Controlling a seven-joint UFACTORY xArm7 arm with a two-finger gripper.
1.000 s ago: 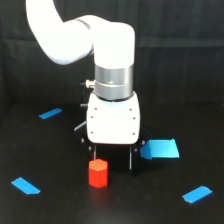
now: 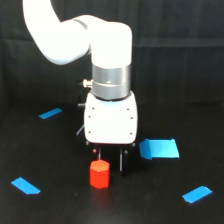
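Observation:
A white robot arm comes down from the top of the camera view to its gripper (image 2: 109,158), whose two thin dark fingers hang open below the white housing. A red hexagonal block (image 2: 99,174) stands on the dark surface just below and a little in front of the gripper, near its left finger. Whether the fingers touch the block cannot be told.
Flat blue pieces lie on the surface: one at the left back (image 2: 50,113), one at the front left (image 2: 25,186), a larger one right of the gripper (image 2: 163,148), and one at the front right (image 2: 197,194). The front middle is otherwise clear.
The gripper has shifted very slightly. The red block and the blue pieces look much the same.

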